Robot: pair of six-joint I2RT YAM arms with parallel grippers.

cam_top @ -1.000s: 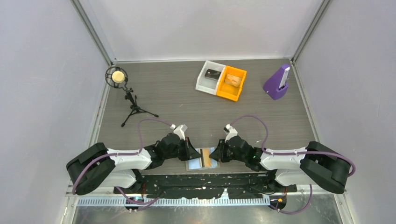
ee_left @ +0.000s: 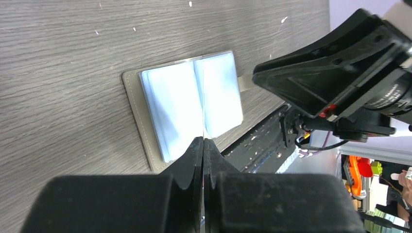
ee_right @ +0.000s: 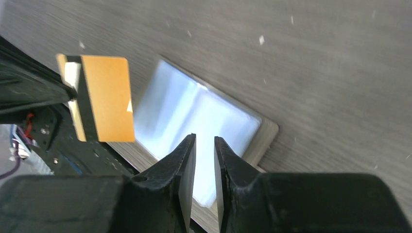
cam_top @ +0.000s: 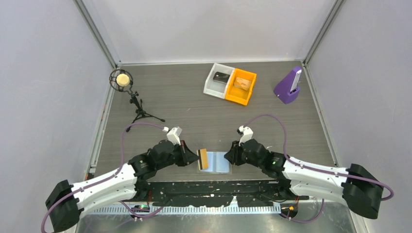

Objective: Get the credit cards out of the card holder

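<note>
An orange credit card with a black stripe is held in the air by my left gripper, which is shut on its edge. In the left wrist view the card shows only as a thin edge-on line. Below, the card holder lies spread flat on the table, with pale blue pockets and a grey-beige border. The card is clear of the pockets. My right gripper is over the holder's right part, its fingers parted by a narrow gap with nothing between them. Whether other cards sit in the pockets, I cannot tell.
At the back stands a two-part bin, white and orange, with small items inside. A black tripod stands back left, a purple stand back right. The table between is clear; its front edge is close to the holder.
My left gripper has lifted the card up and leftward out of the holder. The right gripper has drawn slightly right and up. The holder has settled flat.
</note>
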